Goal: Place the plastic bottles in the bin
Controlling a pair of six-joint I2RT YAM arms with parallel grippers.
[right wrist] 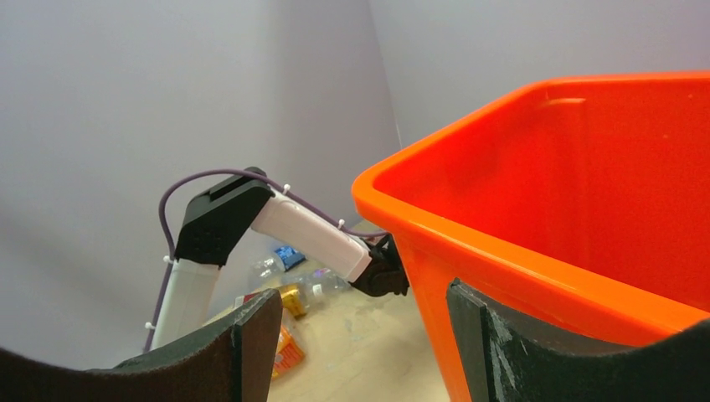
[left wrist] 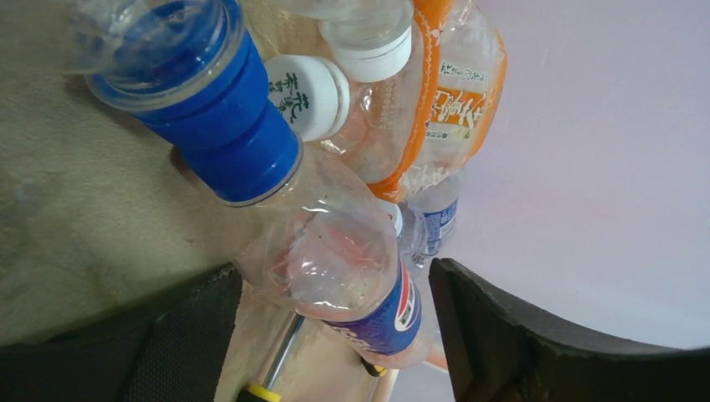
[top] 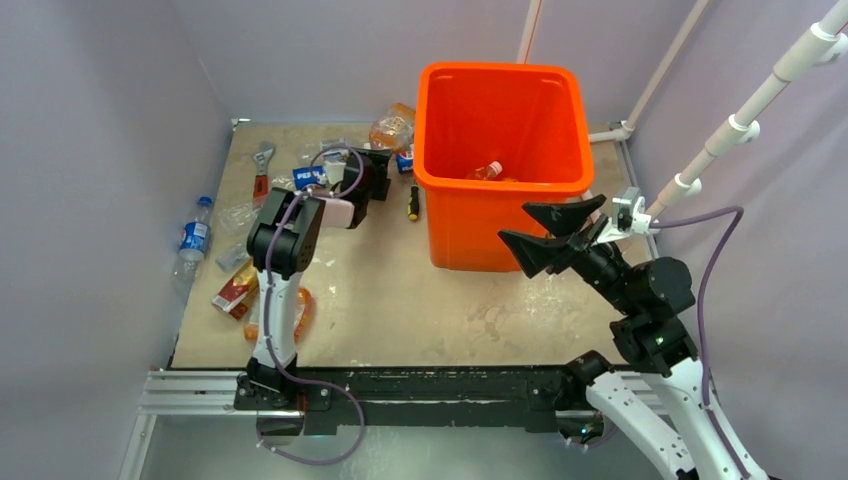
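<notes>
In the left wrist view my left gripper is open, its fingers on either side of a clear bottle (left wrist: 328, 255) with a blue label. Whether they touch it cannot be told. Behind that bottle lies an orange-labelled bottle (left wrist: 431, 109) with a white cap. A bottle with a wide blue band (left wrist: 226, 126) is close to the camera. The orange bin (top: 505, 225) stands at the back centre, a clear bottle (top: 486, 172) visible inside. My right gripper (top: 516, 225) is open and empty by the bin's front right.
At the far left lies a blue-capped bottle (top: 195, 237). A wrench (top: 262, 170) and a screwdriver (top: 413, 202) rest near the back. A red-and-yellow box (top: 234, 288) and an orange-marked bottle (top: 302, 312) lie front left. The board's front middle is clear.
</notes>
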